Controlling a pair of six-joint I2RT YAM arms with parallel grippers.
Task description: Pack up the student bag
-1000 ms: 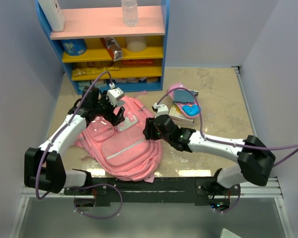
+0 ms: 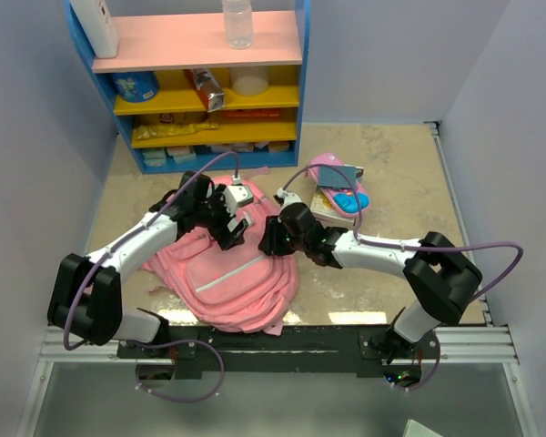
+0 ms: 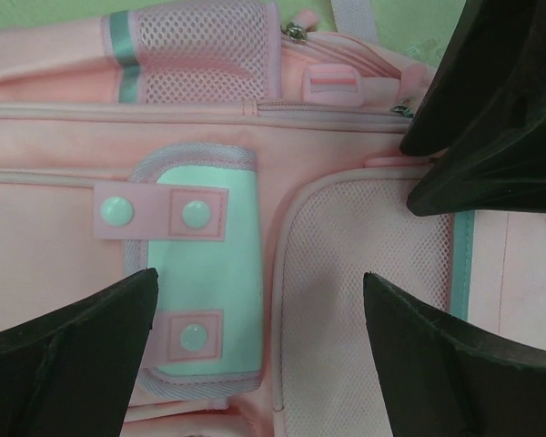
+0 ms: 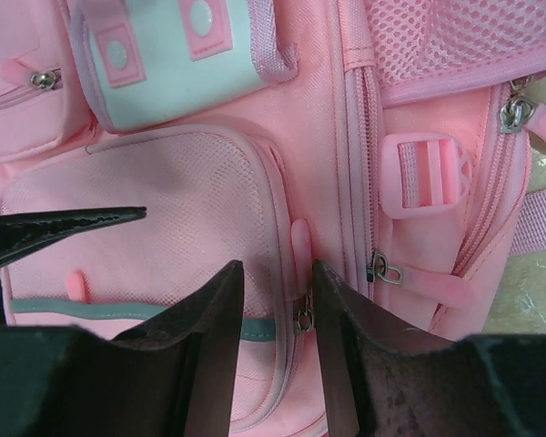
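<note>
The pink backpack lies flat in the middle of the table, its mint panel and front mesh pocket facing up. My left gripper hovers over that panel and pocket with open fingers, nothing between them. At the pocket's side edge, my right gripper is part open, its fingertips on either side of a pink zipper pull. Whether the fingers press on the pull cannot be told. Another zipper pull and a buckle lie to its right.
Right of the bag are a pink pencil case, a dark teal notebook, a blue item and books. Behind stands a blue shelf with a clear bottle. The table's right side is otherwise bare.
My left gripper has moved right and toward the front over the bag, closer to the right one. The right arm's elbow has swung inward while its gripper stays near the pocket edge.
</note>
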